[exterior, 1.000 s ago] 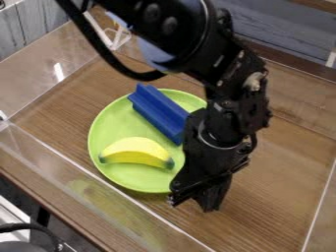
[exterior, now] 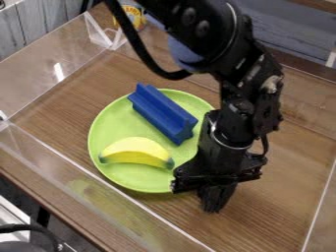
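A green plate (exterior: 116,128) holds a yellow banana (exterior: 136,153) on its left front and a blue block (exterior: 163,112) toward the back. My black gripper (exterior: 210,192) is low over the wooden surface at the plate's front right edge, its fingers pointing down. It looks shut, and I see nothing between the fingers; its body hides part of the plate's right side.
Clear side walls bound the wooden surface (exterior: 276,212). Bare wood is free to the right and at the far left. A yellow object (exterior: 128,18) sits at the back, partly behind the arm.
My gripper has shifted slightly to the right. The plate, banana and block look unchanged.
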